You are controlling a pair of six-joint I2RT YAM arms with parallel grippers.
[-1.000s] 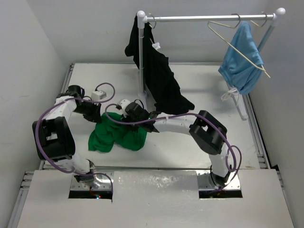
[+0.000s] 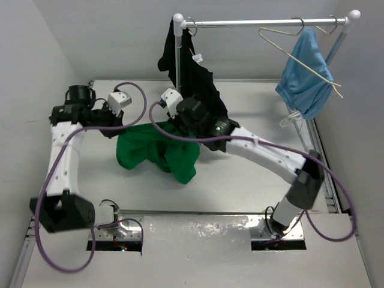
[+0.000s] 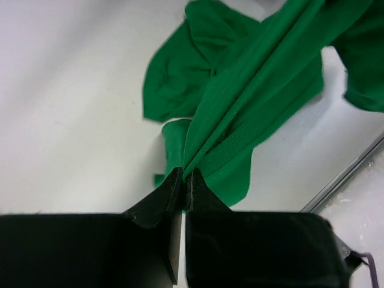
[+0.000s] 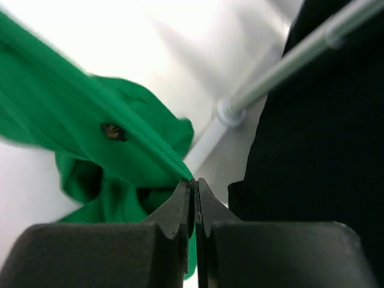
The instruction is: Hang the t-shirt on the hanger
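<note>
A green t-shirt (image 2: 162, 153) hangs stretched between my two grippers above the white table. My left gripper is shut on one edge of it, the cloth running up and away from the fingertips. My right gripper is shut on another edge, with the fabric slanting off to the upper left in the right wrist view. A cream hanger (image 2: 300, 60) hangs from the rail at the upper right.
A garment rack (image 2: 240, 23) spans the back. Black clothing (image 2: 192, 84) hangs close beside my right gripper and a rack pole. A light blue garment (image 2: 303, 90) hangs at the right. The table (image 2: 264, 114) has bare patches around these.
Both arms have moved back and up from the front of the table with the shirt in their grippers.
</note>
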